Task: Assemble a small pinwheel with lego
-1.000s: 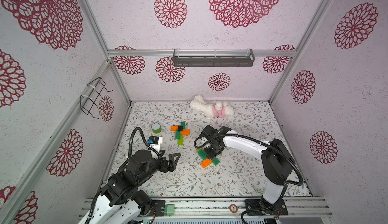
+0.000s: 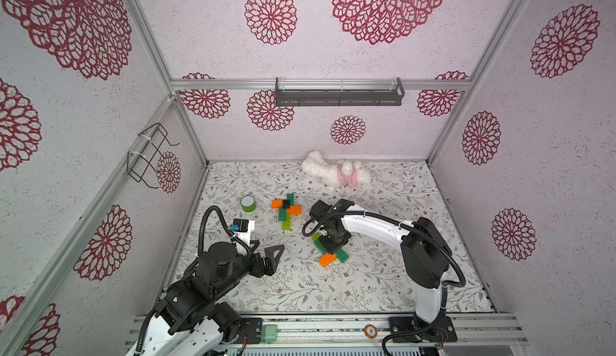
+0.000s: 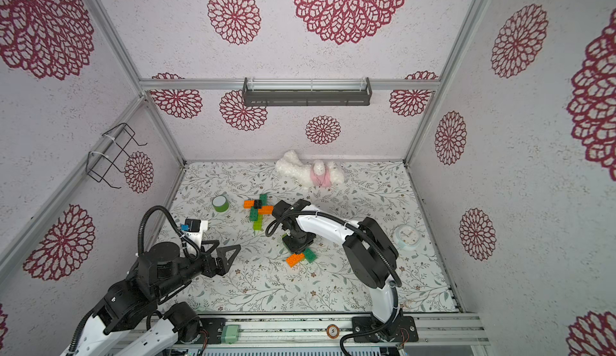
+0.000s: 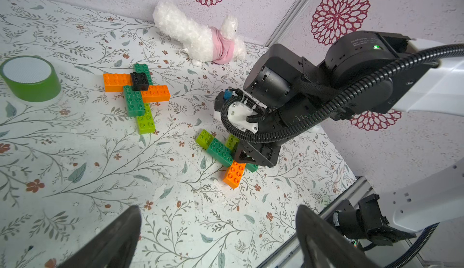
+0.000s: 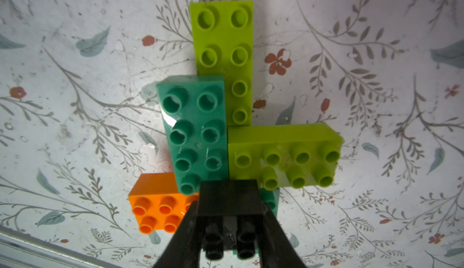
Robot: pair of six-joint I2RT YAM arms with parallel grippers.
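Observation:
In the right wrist view, a black brick [image 5: 229,196] sits between the fingers of my right gripper, which appear close against its sides; whether they grip it is unclear. Around and beneath it lie a teal brick [image 5: 193,132], a lime brick [image 5: 285,154], an orange brick [image 5: 154,198] and a longer lime piece [image 5: 223,40]. Another teal brick [image 5: 270,198] is partly hidden by the black one. A pinwheel-shaped build [image 4: 135,90], with orange and teal arms, a black centre and a lime stem, lies farther back on the left. My left gripper stands open and empty.
A green tape roll [image 2: 248,203] rests left of the pinwheel-shaped build. A white plush toy [image 2: 337,171] lies at the back wall. A round white object [image 3: 406,236] sits at the right. The front of the table [image 2: 320,295] is clear.
The right arm has shifted slightly left over the bricks. My left arm has moved slightly left and toward the front. The bricks show no clear movement.

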